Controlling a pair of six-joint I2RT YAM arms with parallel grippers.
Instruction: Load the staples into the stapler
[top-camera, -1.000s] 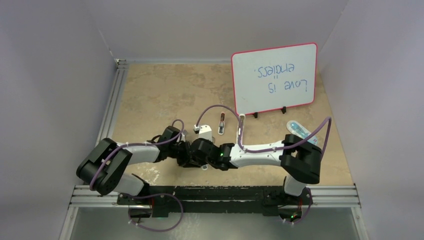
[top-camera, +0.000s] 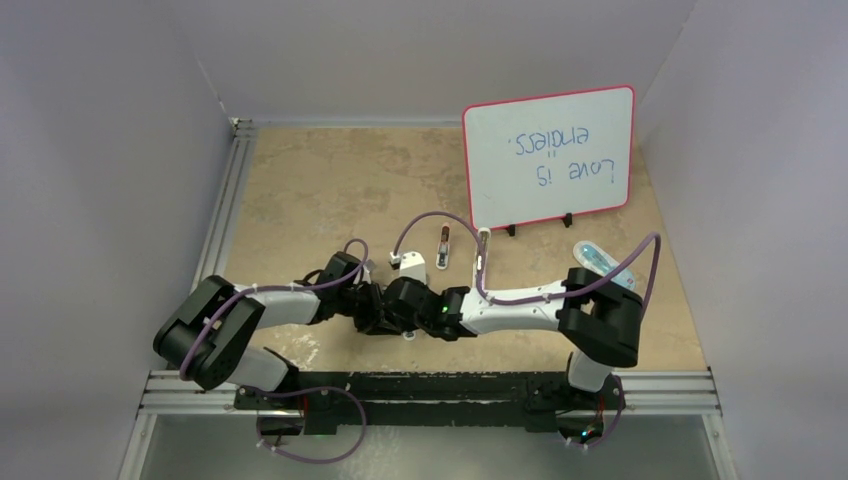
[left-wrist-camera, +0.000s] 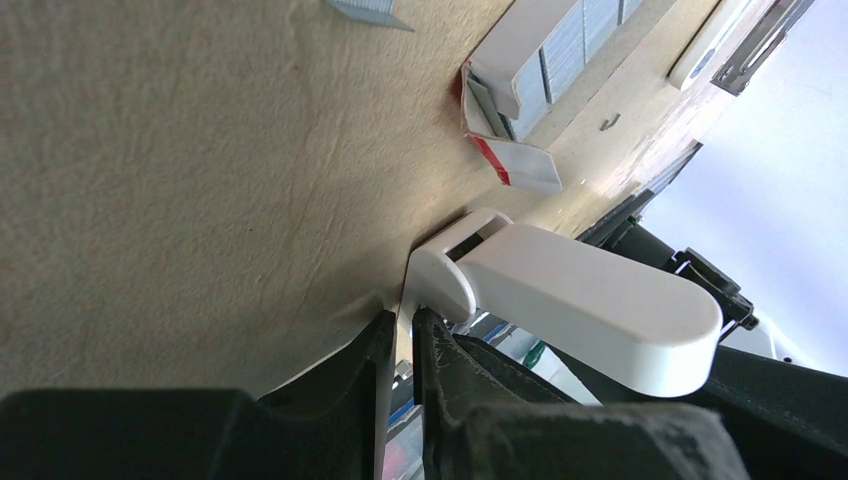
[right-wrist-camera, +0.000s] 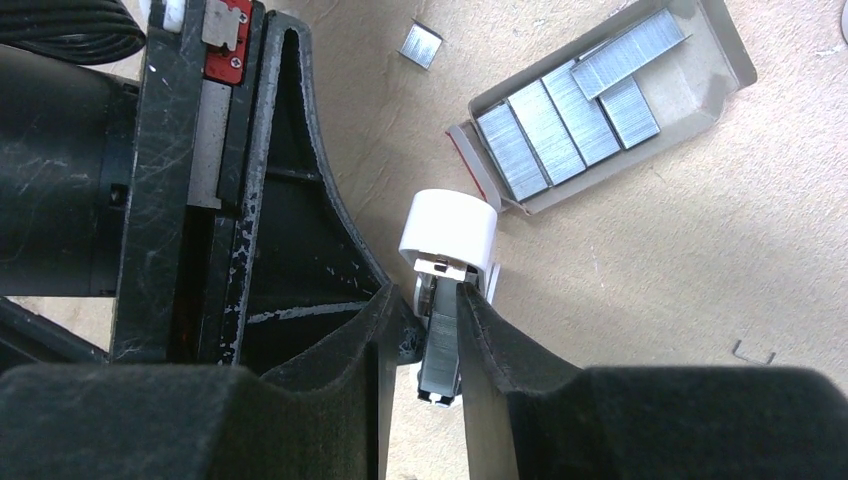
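Observation:
The white stapler stands between my grippers, with a dark metal part (right-wrist-camera: 440, 345) showing below its rounded white end in the right wrist view. My right gripper is part open over that part, one finger on either side, with a gap on the left. My left gripper is at the stapler's near end, its fingers a narrow gap apart; whether they grip it is hidden. In the right wrist view, a black left finger (right-wrist-camera: 340, 270) reaches the stapler's side. Silvery staple strips (right-wrist-camera: 545, 125) lie in an open grey box (right-wrist-camera: 700, 90).
A short staple strip (right-wrist-camera: 421, 45) lies loose beside the box, and a single bent staple (right-wrist-camera: 753, 354) is on the table. Farther back are a red-and-white tool (top-camera: 443, 246) and a whiteboard (top-camera: 550, 155). The table's back left is clear.
In the top view, the right gripper end has shifted very slightly toward the front edge. The left arm looks still.

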